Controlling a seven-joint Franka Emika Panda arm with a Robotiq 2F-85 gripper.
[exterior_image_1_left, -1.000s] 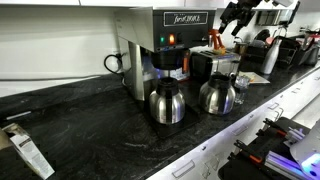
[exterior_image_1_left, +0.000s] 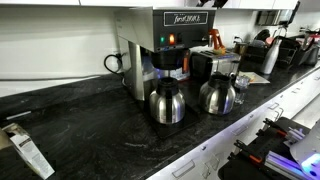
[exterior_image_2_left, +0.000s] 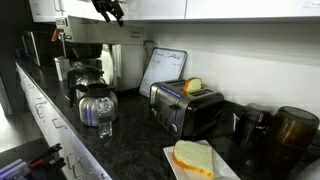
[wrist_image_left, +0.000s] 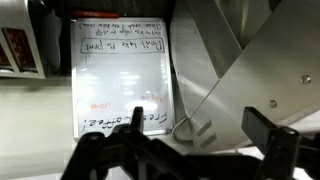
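Note:
High above the counter, my gripper stands open in the wrist view, nothing between its dark fingers. In the second exterior view the gripper (exterior_image_2_left: 112, 12) hangs near the upper cabinets, well above everything on the counter. A whiteboard (wrist_image_left: 120, 75) with handwriting, upside down in the wrist view, lies beyond the fingers. The steel toaster (exterior_image_2_left: 187, 110) has a slice of bread (exterior_image_2_left: 193, 86) standing in it. More sliced bread (exterior_image_2_left: 194, 155) lies on a white plate (exterior_image_2_left: 227, 172).
The coffee machine (exterior_image_1_left: 182, 35) stands over a steel carafe (exterior_image_1_left: 167, 103); another carafe (exterior_image_1_left: 215, 96) stands to its right. A clear glass (exterior_image_2_left: 105, 126) is near the counter's front edge. Dark canisters (exterior_image_2_left: 290, 138) stand near the plate. The left counter (exterior_image_1_left: 85, 125) is largely clear.
The arm has risen and shifted left in the first exterior view, so its end is now mostly cut off at the top edge. The counter items look unmoved.

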